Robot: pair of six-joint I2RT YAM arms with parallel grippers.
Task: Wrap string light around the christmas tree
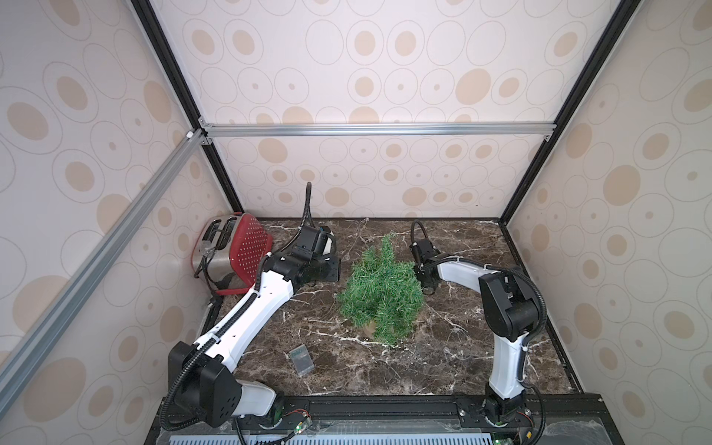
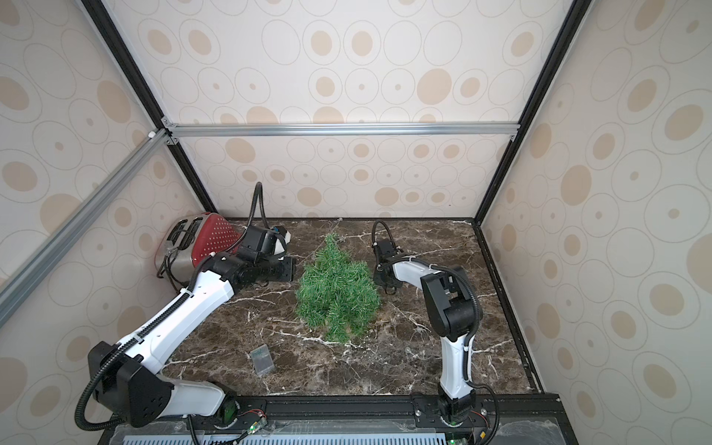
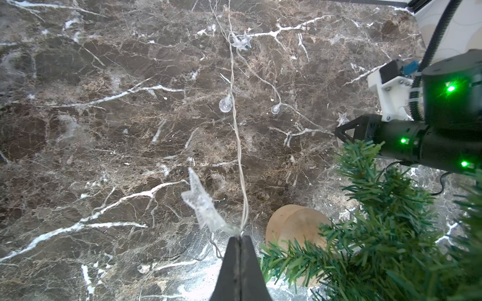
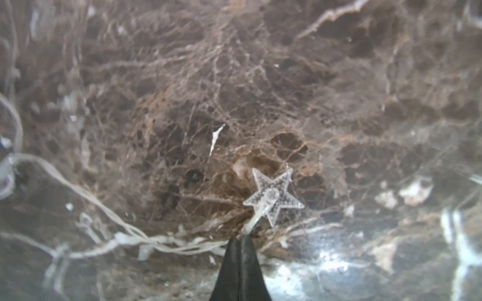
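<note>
A small green Christmas tree point(image 1: 380, 293) stands mid-table, with its round wooden base point(image 3: 291, 223) showing from the left. In the left wrist view the string light's pale wire point(image 3: 234, 120) runs from the far side to my left gripper, which is shut on it beside a clear star point(image 3: 201, 203). My right gripper is shut on the string as well; a clear star point(image 4: 273, 194) sticks out beyond its tips and wire point(image 4: 95, 200) trails leftward. The grippers are on opposite sides of the tree, the right one close against its far right branches.
A red toaster point(image 1: 250, 253) stands at the left wall, near my left arm. A small clear box point(image 1: 302, 359) lies on the front left of the marble table point(image 1: 356, 371). Front and right areas of the table are otherwise bare.
</note>
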